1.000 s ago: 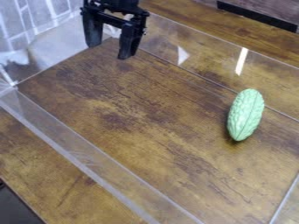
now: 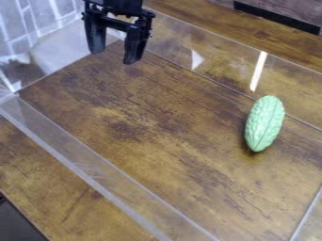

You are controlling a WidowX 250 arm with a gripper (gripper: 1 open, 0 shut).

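Note:
My black gripper [image 2: 116,42] hangs at the top left of the camera view, its two fingers spread wide apart with nothing between them, above the wooden floor of a clear-walled enclosure. A pale green, ridged bitter-gourd-like vegetable [image 2: 263,123] lies lengthwise on the wood at the right, well away from the gripper.
Low transparent walls [image 2: 88,169] run round the wooden work area [image 2: 151,141], whose middle is bare. A dark slatted object [image 2: 292,9] sits at the top right, and whitish plastic [image 2: 25,33] is at the top left.
My gripper has shifted slightly to the left over the last second. The green vegetable has not moved.

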